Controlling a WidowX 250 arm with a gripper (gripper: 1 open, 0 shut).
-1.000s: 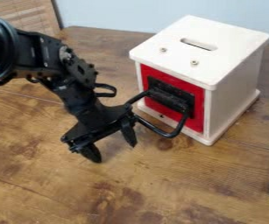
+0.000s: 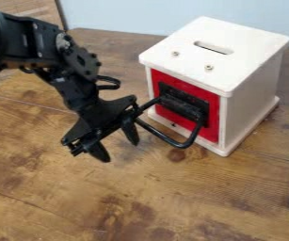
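Observation:
A black robot arm reaches in from the left, its gripper (image 2: pixel 114 147) pointing down over the wooden table, left of and in front of a cream wooden box (image 2: pixel 248 104) with a slot on top. The box has a red front panel (image 2: pixel 165 77) with a black fitting (image 2: pixel 184 102). A black bent tube or cable runs from near that fitting toward my wrist. The two fingertips point down with a gap between them; whether anything is held there is unclear.
The wooden table (image 2: pixel 134 207) is clear in the foreground. A pale wall stands behind the box, and a pale edge runs along the far right.
The arm and gripper have shifted slightly up and left compared with about a second ago. The box has stayed in place.

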